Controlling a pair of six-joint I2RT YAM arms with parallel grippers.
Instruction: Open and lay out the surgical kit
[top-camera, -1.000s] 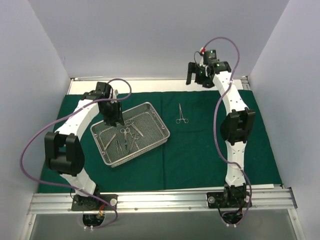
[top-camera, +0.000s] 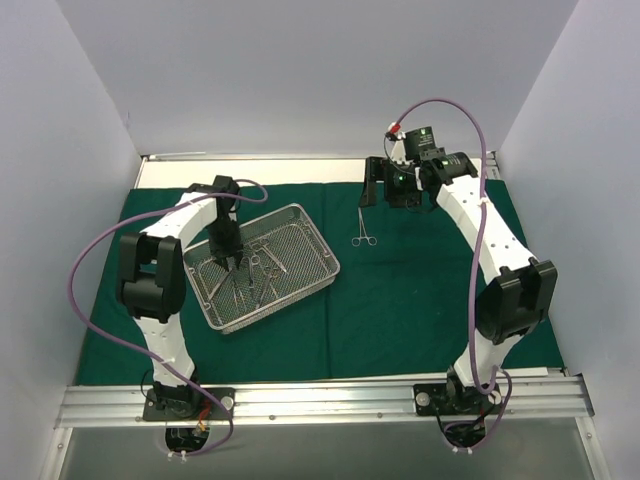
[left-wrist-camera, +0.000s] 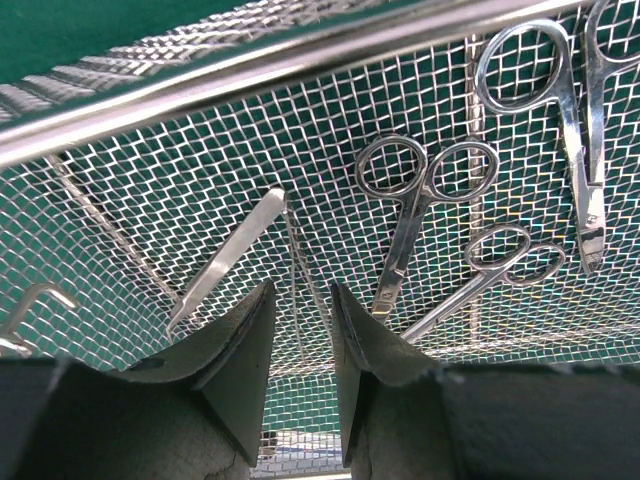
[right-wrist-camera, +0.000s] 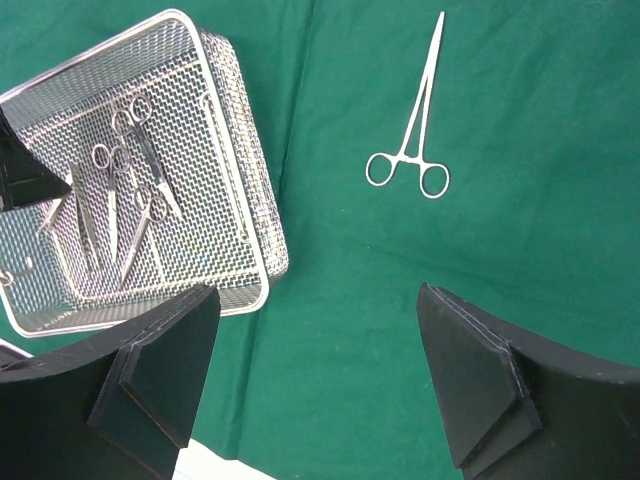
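Observation:
A wire mesh basket (top-camera: 335, 268) sits on the left half of the green cloth with several steel instruments inside. Over it is my left gripper, with a narrow open gap and nothing visibly held. Thin tweezers (left-wrist-camera: 296, 238) lie under that gap, partly hidden by the fingers. To their left rests a flat metal handle (left-wrist-camera: 228, 262), and to their right ring-handled scissors (left-wrist-camera: 408, 222). A single clamp (right-wrist-camera: 408, 158) lies slightly spread on the cloth outside the basket. My right gripper hangs wide open and empty over the cloth near this clamp.
Green cloth (top-camera: 430, 310) is bare across most of the right half. The basket's raised rim (left-wrist-camera: 300, 66) runs close by the left fingers. Grey walls stand at the back and both sides.
The left gripper has shifted slightly left and lower in the top view, over the instruments. My right gripper has come forward from the back edge toward the clamp. Basket and instruments look unmoved.

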